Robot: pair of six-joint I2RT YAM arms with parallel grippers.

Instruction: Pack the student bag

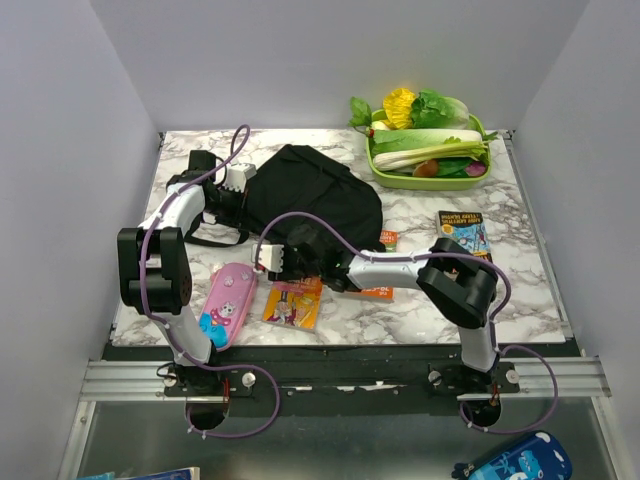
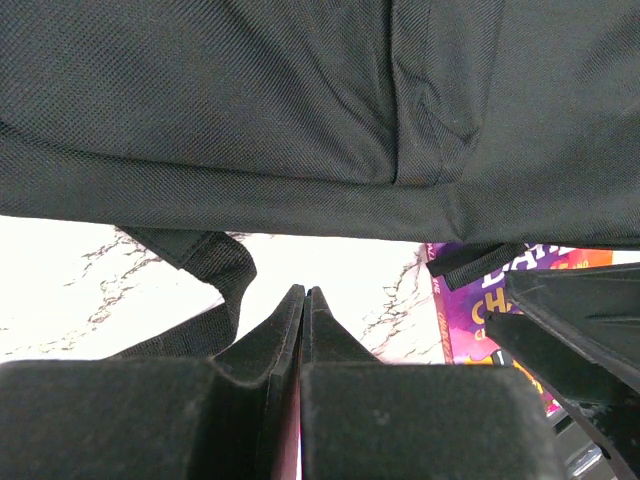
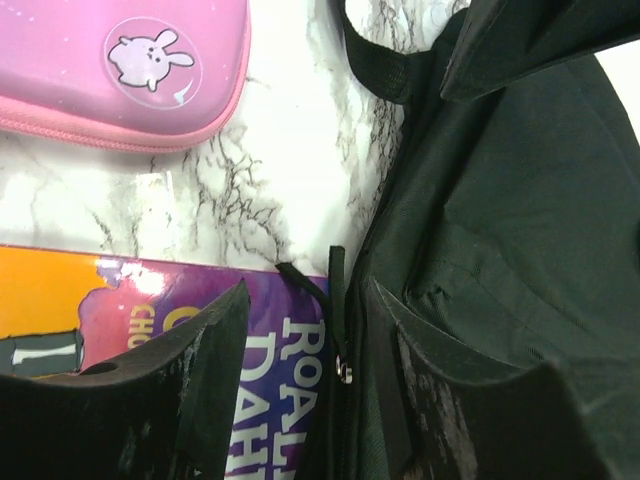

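The black bag (image 1: pixel 320 185) lies flat in the middle of the table, its strap (image 2: pixel 215 265) on the marble at its left. Above the bag's near-left edge, my left gripper has its fingertips almost touching; whether a thin gap remains is unclear, and no object shows between them. My right gripper is open over the bag's near edge, a black zipper pull (image 3: pixel 340 330) in view between its fingers. A Charlie book (image 1: pixel 292 308) lies in front of the bag, partly under that gripper. Beside it is a pink pencil case (image 1: pixel 230 300).
An orange book (image 1: pixel 378 293) is partly hidden by the right arm. Another book (image 1: pixel 463 232) lies at the right, near a green vegetable basket (image 1: pixel 373 165). A blue case (image 1: pixel 520 460) is beyond the front edge. The right front marble is clear.
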